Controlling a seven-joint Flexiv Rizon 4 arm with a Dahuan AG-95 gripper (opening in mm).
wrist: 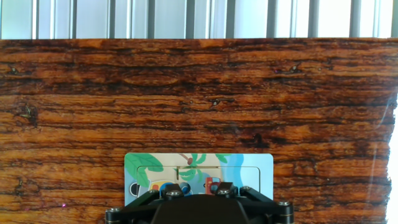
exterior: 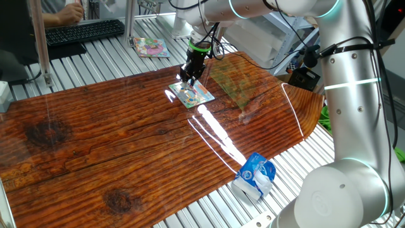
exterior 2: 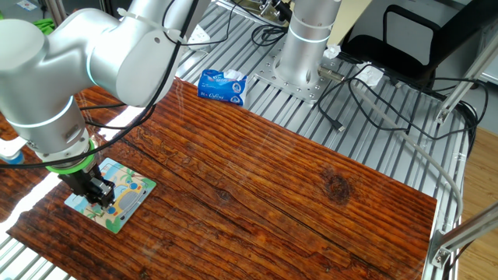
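Note:
A flat, colourful puzzle board (wrist: 237, 160) with palm trees and a blue edge lies on the wooden tabletop, its lower part hidden by my gripper in the wrist view. The two black fingertips stand apart, with the board's picture showing in the gap, so the gripper looks open. In exterior view 1 the gripper (exterior: 188, 81) points down over the far part of the board (exterior: 198, 95). Exterior view 2 shows the gripper (exterior 2: 103, 198) low above the same board (exterior 2: 138, 191); whether it touches the surface is unclear.
A blue tissue pack (exterior: 256, 172) rests at the tabletop's edge near the arm's base. Another colourful board (exterior: 151, 47) lies on the ribbed metal surface beyond, near a keyboard (exterior: 85, 33) and a person's hand (exterior: 68, 14). Most of the wooden tabletop (exterior 2: 257, 187) is bare.

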